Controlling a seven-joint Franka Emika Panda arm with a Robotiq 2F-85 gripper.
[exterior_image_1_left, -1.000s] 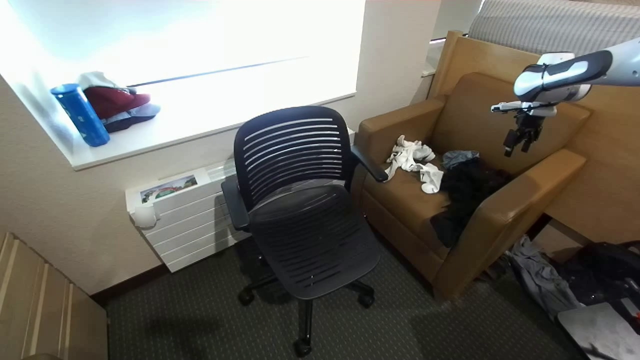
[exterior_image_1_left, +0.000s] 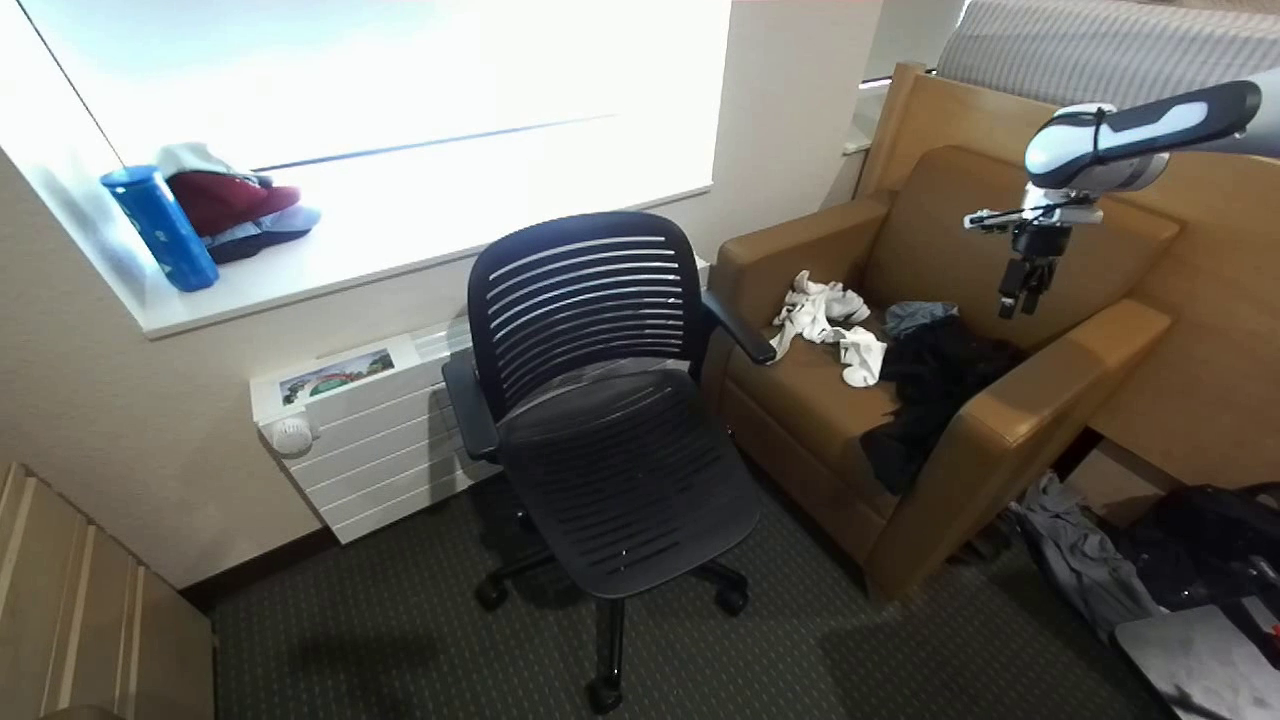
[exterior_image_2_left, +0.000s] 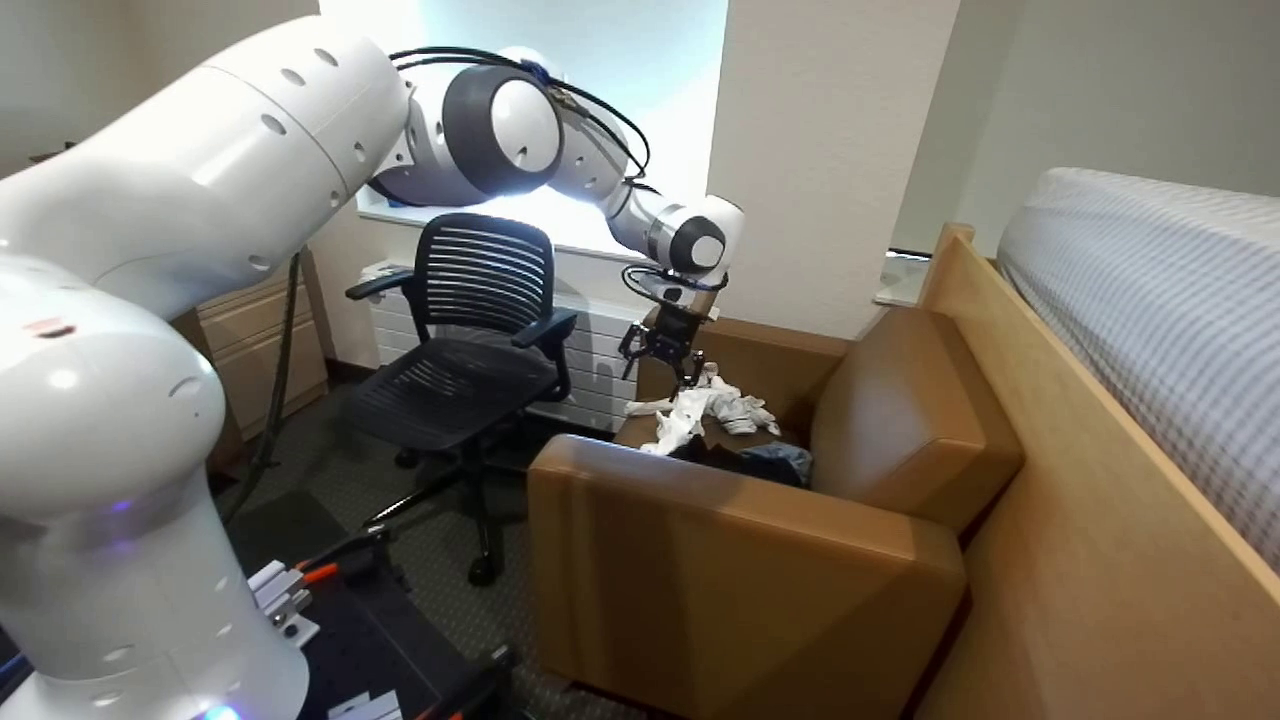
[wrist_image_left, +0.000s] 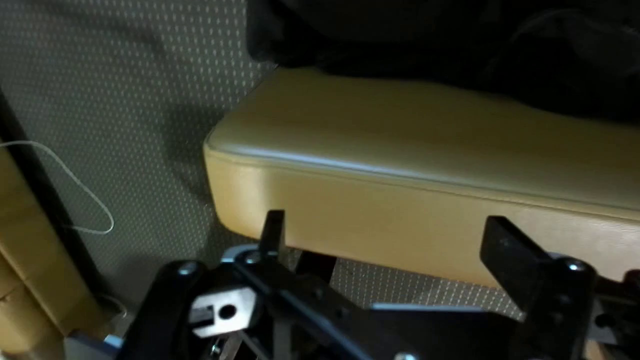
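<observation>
My gripper is open, its two black fingers (wrist_image_left: 273, 231) far apart with nothing held between them. In exterior view 1 the gripper (exterior_image_1_left: 1022, 300) hangs above the brown armchair, pointing down over its right side. White clothes (exterior_image_1_left: 828, 324) lie crumpled on the seat, apart from the gripper. Beside them a black garment (exterior_image_1_left: 930, 384) spreads toward the near armrest, with a grey-blue cloth (exterior_image_1_left: 920, 316) behind it. Seen from the wrist, dark cloth (wrist_image_left: 420, 36) lies along the top, above a tan padded edge of the armchair (wrist_image_left: 390, 138).
A black office chair (exterior_image_1_left: 624, 468) stands left of the armchair (exterior_image_1_left: 1008, 414). On the windowsill are a blue bottle (exterior_image_1_left: 164, 228) and several caps (exterior_image_1_left: 234, 204). The armchair's near armrest (exterior_image_2_left: 744, 492) rises beside the clothes. Bags and clothes crowd the floor at right.
In exterior view 1 the arm and gripper have shifted slightly left and turned a little. The clothes and furniture look unmoved.
</observation>
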